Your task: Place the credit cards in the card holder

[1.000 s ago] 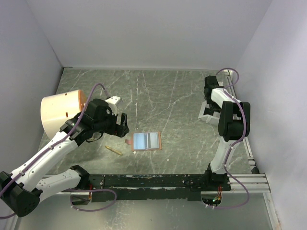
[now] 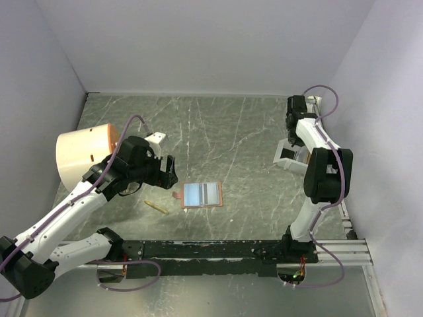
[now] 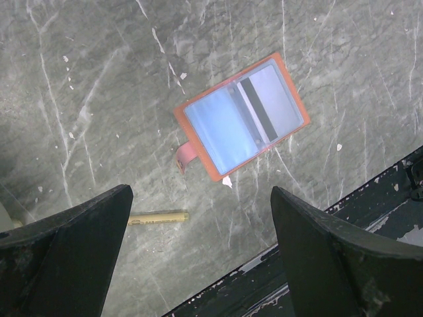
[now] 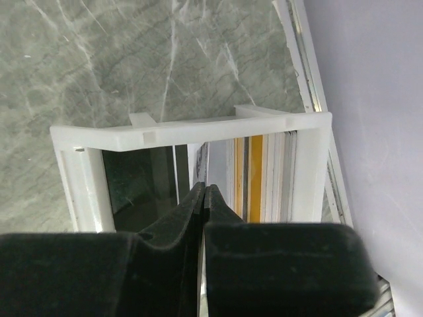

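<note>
The card holder, a brown-edged wallet with clear sleeves, lies open and flat near the front middle of the table; its pink tab points out at one side. My left gripper is open above the table near the wallet, with nothing between its fingers. On the right, a white box holds several thin cards standing on edge, among them a yellow one. Over this box my right gripper is shut, its tips close to the cards. No card shows clearly between them.
A short yellow stick rests left of the wallet. A large cream cylinder stands behind the left arm. The right wall is close beside the box. Mid-table and the back are clear.
My right arm has shifted a little to the right and toward the back over the white box. The left arm, wallet and box have stayed put.
</note>
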